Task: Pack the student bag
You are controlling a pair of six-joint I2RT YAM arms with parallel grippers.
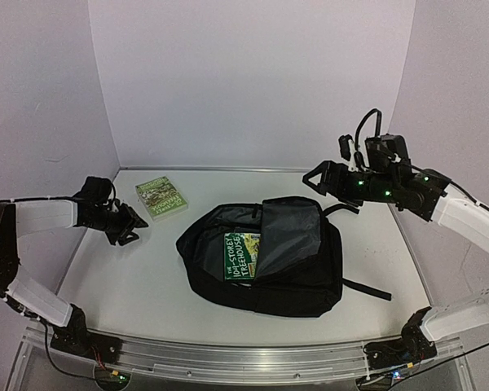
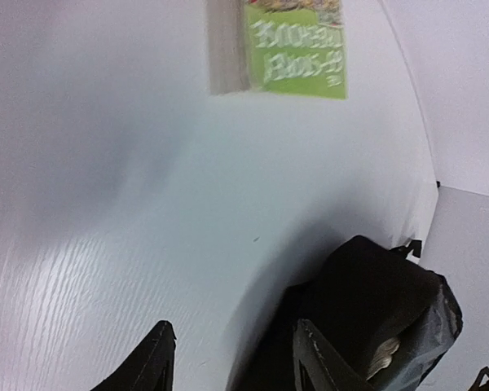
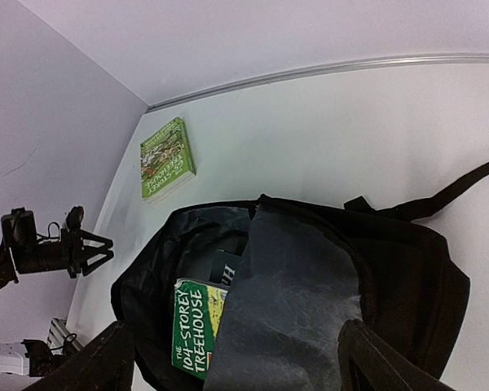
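Note:
A black backpack (image 1: 301,289) lies on its back with its main compartment open. Inside it is a green book titled "The 104-Storey Treehouse" (image 1: 240,257); behind that, the right wrist view shows the dark edge of another item (image 3: 223,267). A second, lighter green book (image 1: 161,198) rests flat on the table at the back left, outside the bag. My left gripper (image 1: 137,229) is open and empty, in front of that book and left of the bag. Above the bag's back right side, my right gripper (image 1: 315,181) stands wide open, nothing between its fingers.
Walls enclose the white table (image 1: 138,301) at the left, back and right. Loose black straps (image 1: 367,289) stretch from the bag's right side. Bare table lies to the left of the bag and along the back.

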